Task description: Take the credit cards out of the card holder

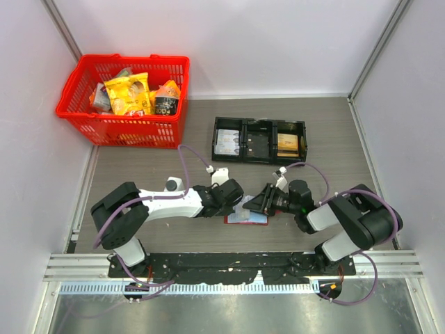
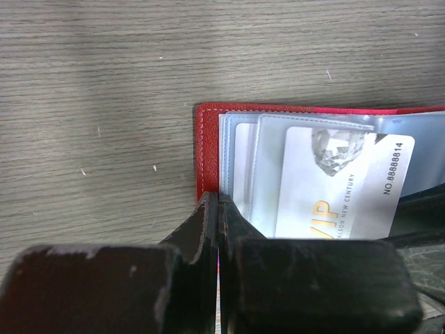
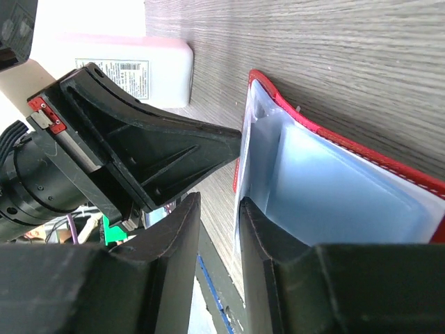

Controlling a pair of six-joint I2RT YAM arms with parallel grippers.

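The red card holder (image 1: 249,220) lies open on the table between the grippers, with translucent sleeves (image 3: 348,202). In the left wrist view a white VIP card (image 2: 334,181) shows in its sleeves. My left gripper is shut at the holder's left edge, nothing visible between its fingers. My right gripper is part open at the sleeves, a sleeve edge by its far fingertip; I cannot tell whether it is gripped. The left gripper's black body (image 3: 139,146) stands beside the holder in the right wrist view.
A red basket (image 1: 125,129) of snack bags stands back left. A black three-compartment box (image 1: 259,160) with cards sits behind the holder. A white object (image 1: 174,184) is beside the left arm. The right of the table is mostly clear.
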